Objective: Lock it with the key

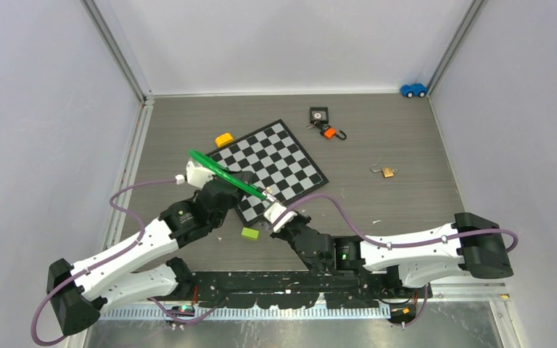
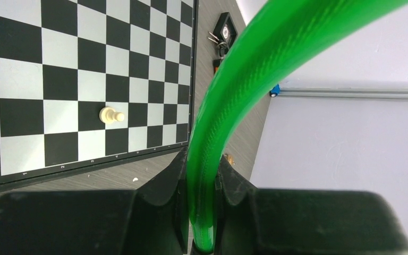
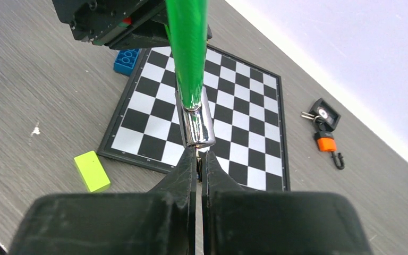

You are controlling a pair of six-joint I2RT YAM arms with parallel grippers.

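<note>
A green cable lock [image 1: 225,174] is raised over the chessboard, between both grippers. In the left wrist view my left gripper is shut on the green cable [image 2: 223,106], which arcs upward out of view. In the right wrist view a chrome lock cylinder [image 3: 196,126] ends the cable, and my right gripper is shut just below it on a thin metal piece, apparently the key, mostly hidden by the fingers.
The chessboard [image 1: 290,152] holds a cream piece [image 2: 111,116]. Around it lie a green block [image 1: 250,233], yellow block [image 1: 224,138], black and orange padlock [image 1: 329,133], brass padlock [image 1: 387,172] and blue car [image 1: 413,90]. The right side is fairly clear.
</note>
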